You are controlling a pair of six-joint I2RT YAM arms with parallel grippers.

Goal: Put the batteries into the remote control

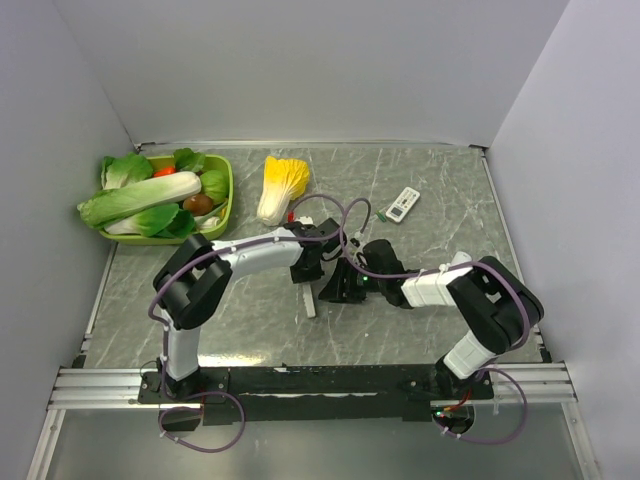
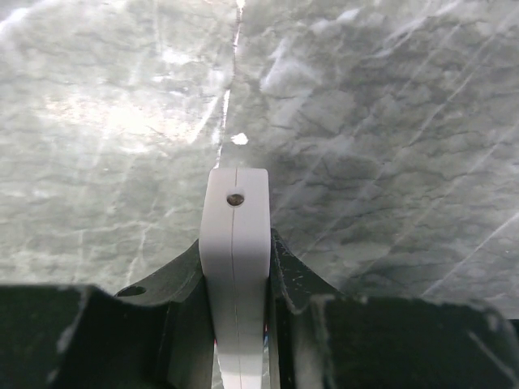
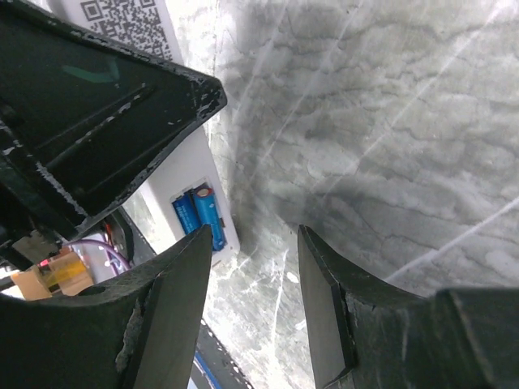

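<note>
My left gripper [image 1: 306,262] is shut on the white remote control [image 1: 309,303], which fills the fingers in the left wrist view [image 2: 234,235]. In the right wrist view the remote [image 3: 178,170] has its battery compartment open, with two blue batteries [image 3: 208,212] lying side by side in it. My right gripper stands open just beside the remote's battery end, nothing between its fingertips. A dark part of the left gripper covers part of the remote.
Another white device [image 1: 403,204] lies at back right, and a white cylinder [image 1: 462,258] near the right arm. A green basket of vegetables [image 1: 226,184] stands back left, a napa cabbage [image 1: 283,185] at the back. The front middle is clear.
</note>
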